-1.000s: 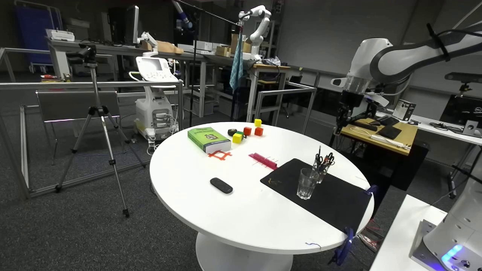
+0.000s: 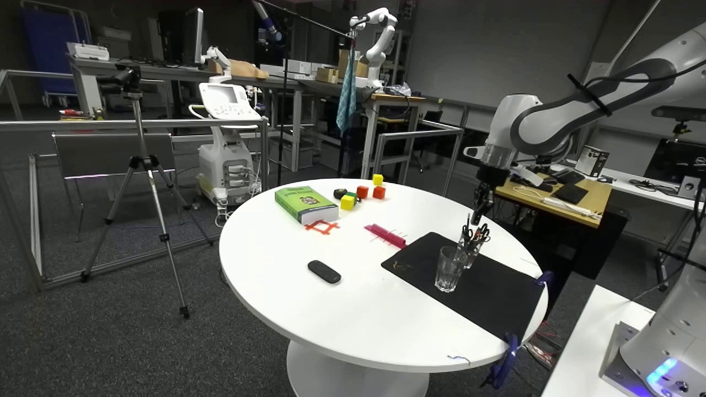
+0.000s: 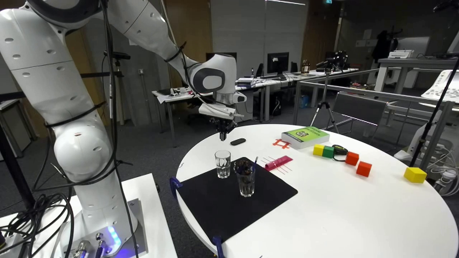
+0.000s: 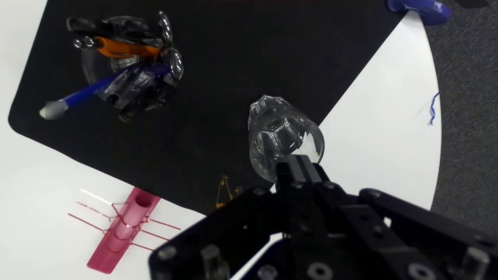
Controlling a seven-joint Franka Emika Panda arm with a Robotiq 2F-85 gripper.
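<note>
My gripper is shut, with nothing showing between its fingers. In the wrist view its tips overlap the near rim of an empty clear glass (image 4: pixel 263 116); the exterior views put the gripper (image 3: pixel 222 137) above the table, higher than the glass (image 3: pixel 222 165). Beside that glass, on the black mat (image 2: pixel 493 298), stands a second glass (image 3: pixel 246 187) filled with pens and scissors. From above, an orange-handled item (image 4: pixel 123 48) and a blue pen (image 4: pixel 91 91) stick out of it. Both glasses are upright.
A pink holder with thin sticks (image 4: pixel 119 233) lies by the mat. Farther off are a black remote (image 2: pixel 324 271), a green book (image 2: pixel 308 204), a red frame (image 2: pixel 322 227) and several coloured cubes (image 3: pixel 363 168). Blue clamps (image 2: pixel 508 360) grip the table edge. The white tabletop's left front is mostly free.
The table objects have not moved.
</note>
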